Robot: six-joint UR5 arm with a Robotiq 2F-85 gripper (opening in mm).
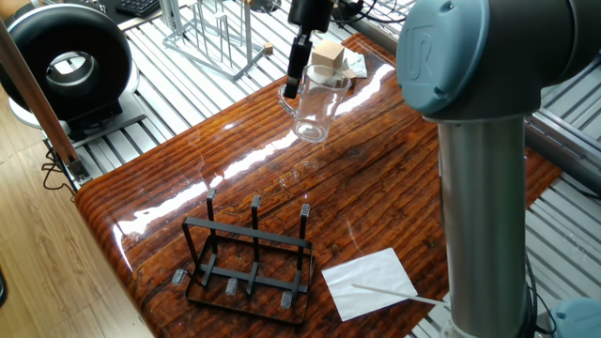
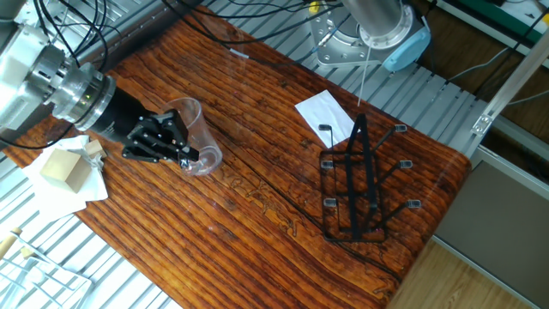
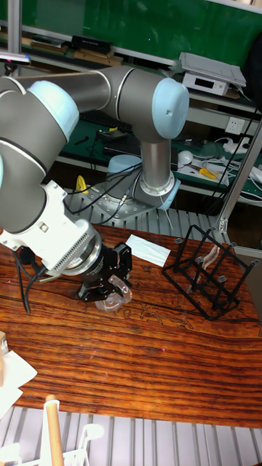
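A clear glass mug [image 1: 317, 111] hangs over the far part of the wooden table, leaning a little. At its handle side, my gripper [image 1: 293, 91] is shut on it, the dark fingers pointing down. In exterior view 2 the mug [image 2: 202, 142] shows beside the black gripper [image 2: 185, 156], its base toward the table's middle. Exterior view 3 shows the mug [image 3: 116, 298] below the gripper, partly covered by it. The exact contact at the handle is hard to make out.
A black wire rack [image 1: 249, 235] with upright prongs stands near the front edge, empty of mugs. Beside it lies a white sheet [image 1: 368, 284]. Wooden blocks [image 2: 67, 170] sit on white paper at a table edge. Bare tabletop lies between mug and rack.
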